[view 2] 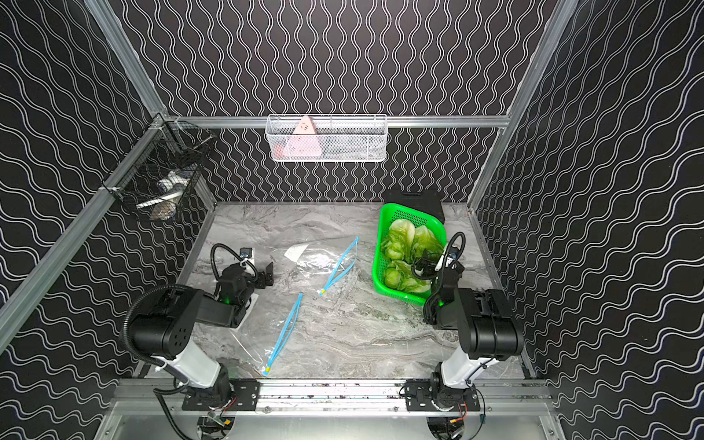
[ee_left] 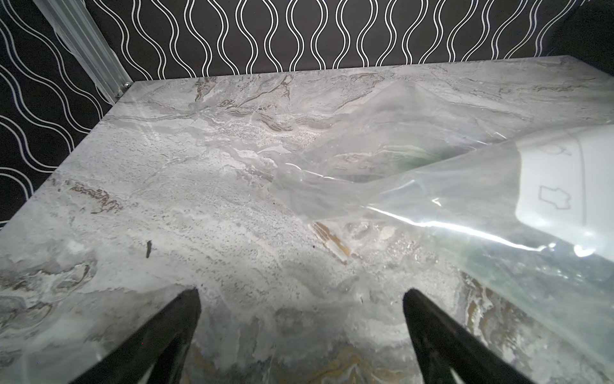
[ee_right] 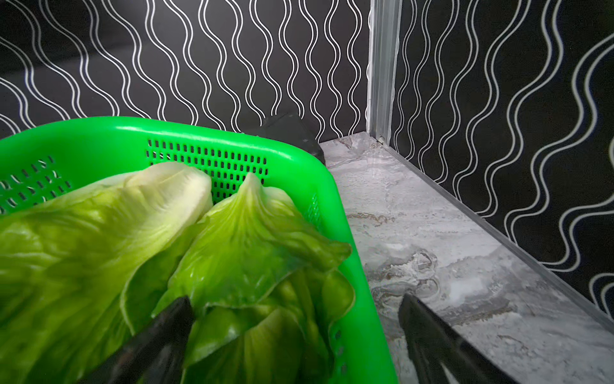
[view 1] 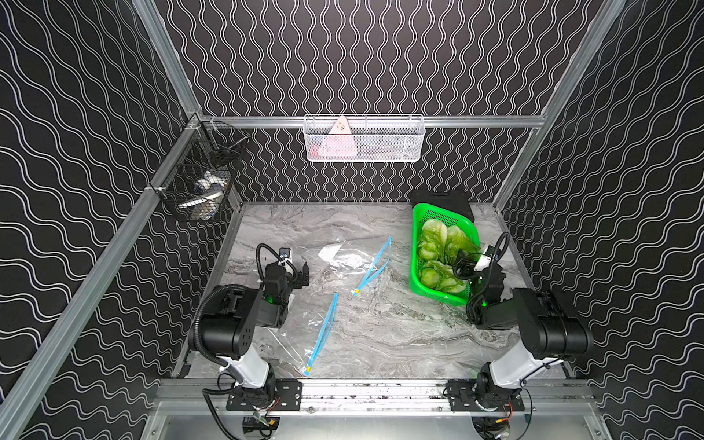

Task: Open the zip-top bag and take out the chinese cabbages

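Two clear bags with blue zip tops lie on the marble table: the rear bag (view 1: pixel 344 256) at the middle, the front bag (view 1: pixel 320 333) nearer the front. Chinese cabbages (ee_right: pixel 243 249) fill a green basket (ee_right: pixel 128 131) on the right. My left gripper stands open above the table beside the rear bag, which spreads across the right of the left wrist view, nothing between its fingers. My right gripper stands open over the basket’s right part, close above the cabbages.
A black object (view 2: pixel 418 199) sits behind the basket at the back. A white wire basket (view 1: pixel 388 139) hangs on the back wall, a black one (view 1: pixel 194 190) on the left wall. The back left of the table is clear.
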